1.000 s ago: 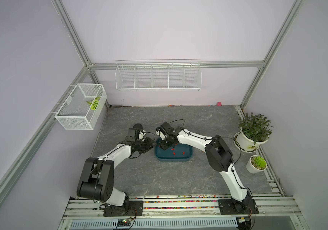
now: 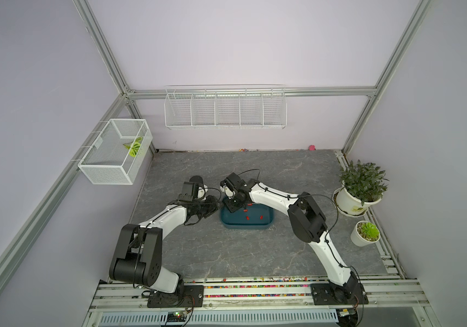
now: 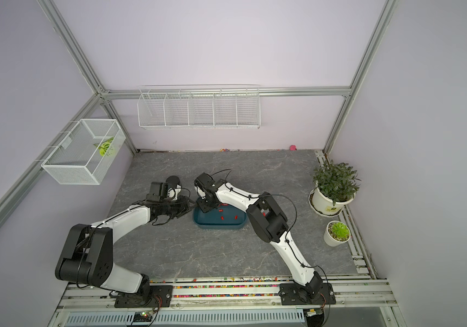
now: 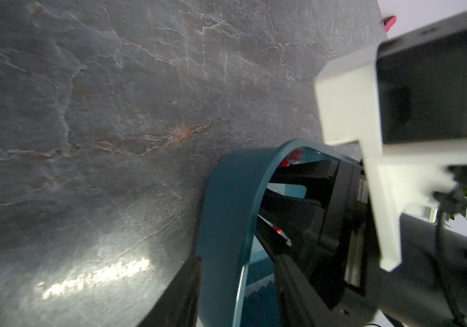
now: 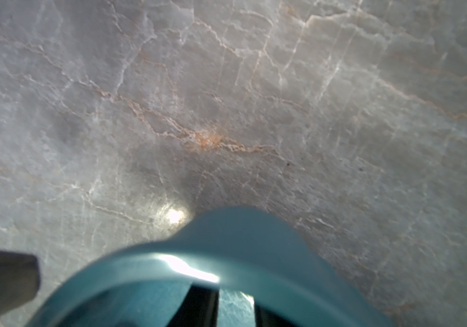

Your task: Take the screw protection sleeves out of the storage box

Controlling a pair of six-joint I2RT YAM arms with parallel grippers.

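The storage box is a dark teal tray [image 2: 247,225] on the grey table, with small red sleeves [image 2: 261,217] lying inside. My left gripper is at the box's left end, its fingers parted and the box's wall showing in the gap between them; whether they touch it I cannot tell. Inside that same end, the right gripper reaches down just behind the rim, fingertips apart, with only the teal floor visible between them. The left wrist view shows a red-tipped piece [image 4: 280,231] among the right gripper's black parts; its exact place is unclear.
Both arms meet closely at the box's left end. Potted plants [image 2: 363,185] stand at the right edge of the table, and a white wire basket [image 2: 225,109] hangs on the back wall. Bare table lies in front of and behind the box.
The right arm has shifted slightly to the left, toward the box's left end. The left arm and the box look unmoved.
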